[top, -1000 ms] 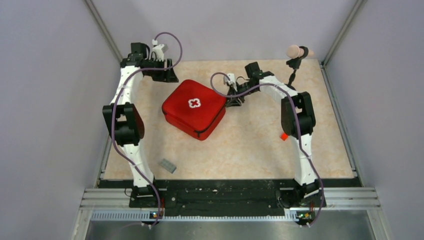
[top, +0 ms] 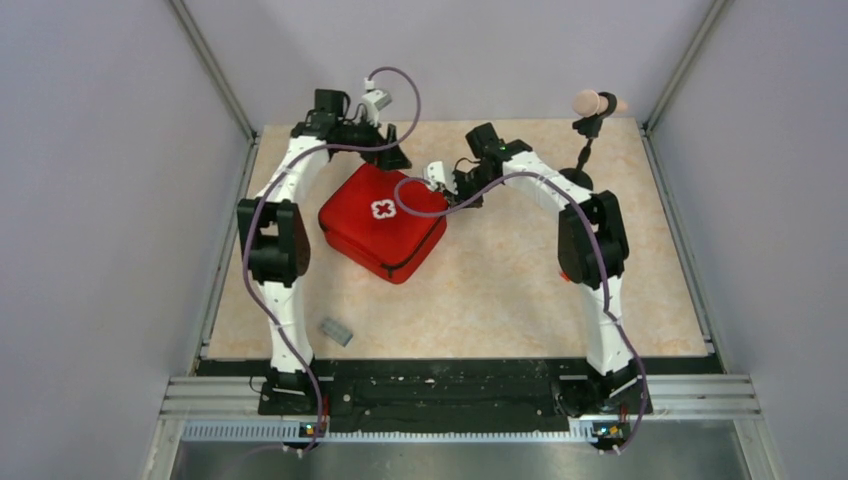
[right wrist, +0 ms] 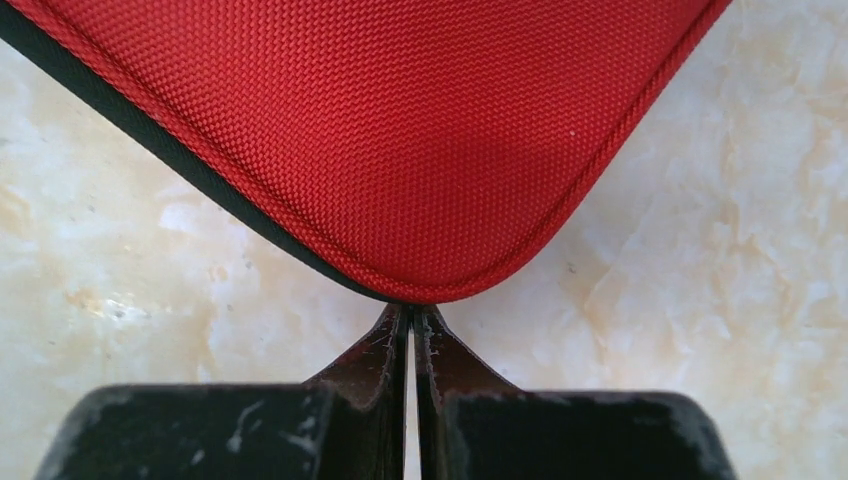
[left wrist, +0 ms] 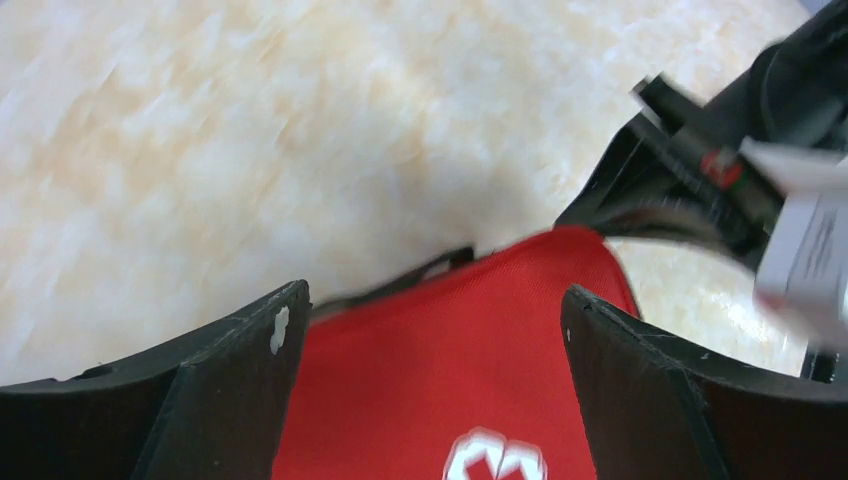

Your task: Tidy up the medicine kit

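The red medicine kit (top: 370,225), with a white cross on its lid, lies closed and turned at an angle left of the table's middle. Over its far edge hovers my left gripper, open and empty, with the lid and a black zipper strip (left wrist: 390,288) below its fingers. My right gripper is shut right at a rounded corner of the kit. Its fingertips meet under the lid's piped edge, beside the black zipper band (right wrist: 190,170). Whether a thin zipper part sits between them is hidden.
A small grey box (top: 336,331) rests at the table's front left. On the right, an orange piece (top: 564,276) is mostly covered by the right arm. A dark stand (top: 580,172) rises at the back right. Bare tabletop (top: 480,300) lies in front of the kit.
The left gripper has moved right and over the kit's far edge. My right gripper has shifted left, closer over the kit's corner. The kit slid slightly left earlier on.
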